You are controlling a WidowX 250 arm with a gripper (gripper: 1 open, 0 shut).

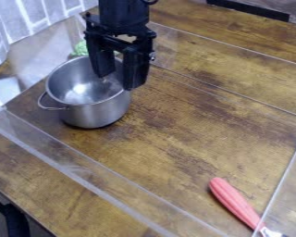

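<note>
A black robot gripper (118, 65) hangs over the upper rim of a steel pot (86, 106), its two dark finger assemblies spread to either side, covering part of the pot's back. Whether anything is between the fingers cannot be made out. The pot has a wire side handle and stands on the wooden table at left. A red stick-like object (237, 202) lies at the front right.
A green object (80, 48) is partly hidden behind the pot. A white item (5, 89) lies at the left edge. The middle and right of the wooden table (213, 102) are clear except for the red stick-like object.
</note>
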